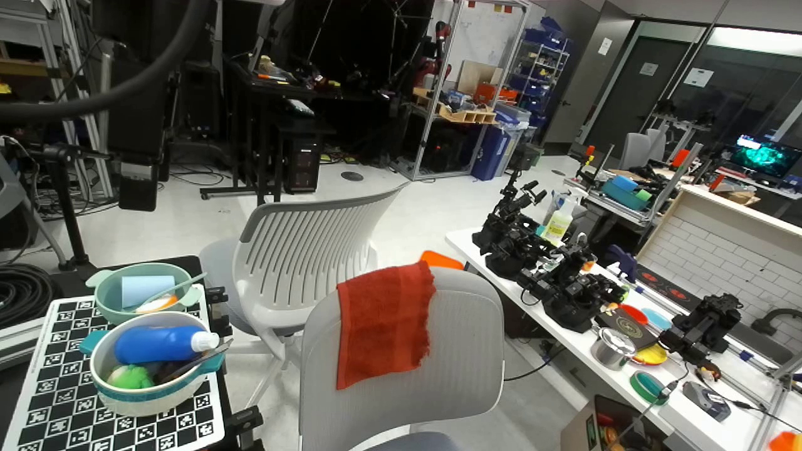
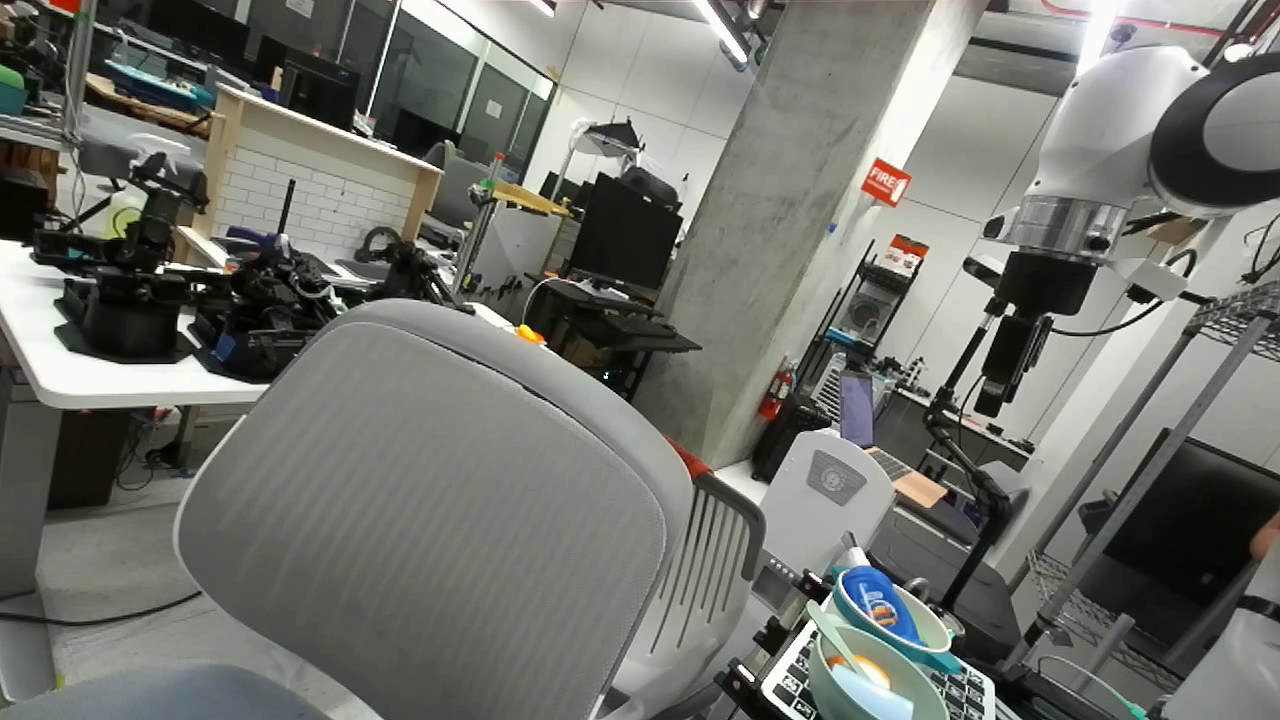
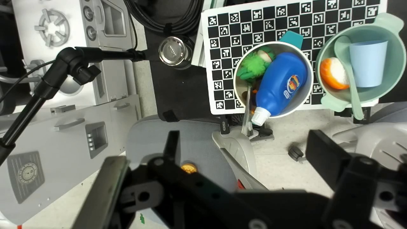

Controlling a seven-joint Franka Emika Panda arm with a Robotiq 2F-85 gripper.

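Wide apart in the wrist view, the fingers of my gripper stand open with nothing between them. Beyond them, on a checkered marker board [image 3: 214,86], sits a white bowl [image 3: 239,89] with teal handles. It holds a blue bottle [image 3: 283,78] with a white cap, a green plush toy [image 3: 253,65] and a metal utensil [image 3: 248,110]. Beside it is a pale green bowl [image 3: 396,65] with a light blue cup [image 3: 369,63], a green spoon [image 3: 353,84] and an orange-and-white item [image 3: 334,73]. In exterior view 2 my gripper [image 2: 993,402] hangs well above both bowls.
A red towel [image 1: 385,323] drapes over a grey chair [image 1: 458,353] next to the board. A black jointed stand [image 3: 72,65] and a lidded metal container [image 3: 172,51] are near the board's left side in the wrist view. A white counter [image 1: 556,331] carries several black devices.
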